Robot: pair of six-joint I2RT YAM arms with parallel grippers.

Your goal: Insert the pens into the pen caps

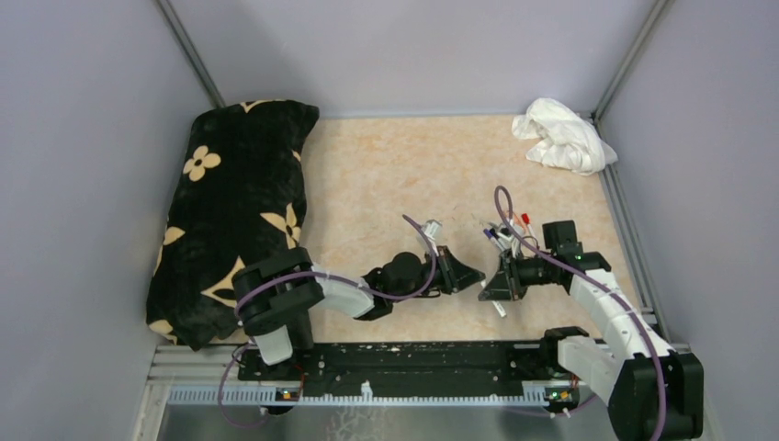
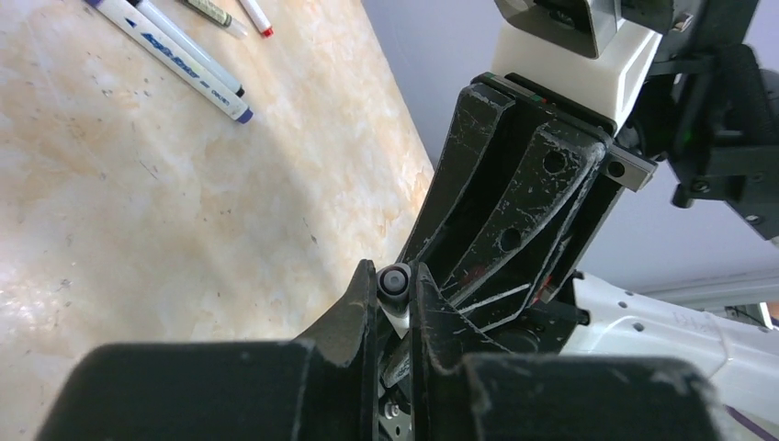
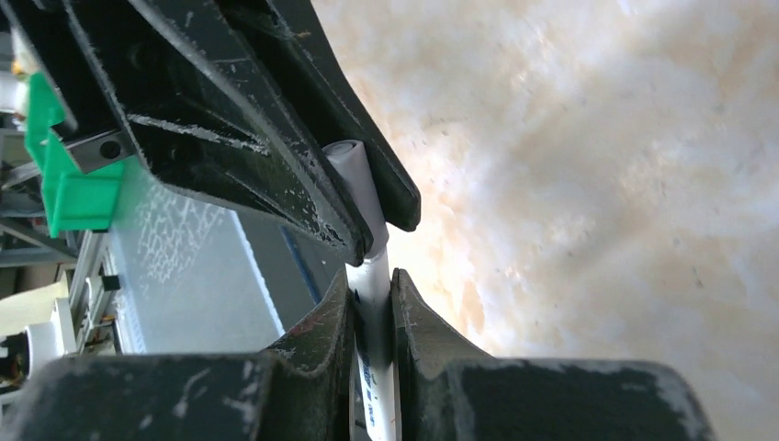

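My left gripper and right gripper meet low over the right half of the table. In the left wrist view, the left fingers are shut on a grey cap, seen end-on. The right gripper is shut on a white pen, upright in the right wrist view, its upper end inside or against the grey cap between the other gripper's fingers; how deep I cannot tell. Loose pens, blue, red and others, lie on the table beyond the grippers.
A black patterned cushion fills the left side. A crumpled white cloth lies at the back right corner. The middle and back of the table are otherwise clear.
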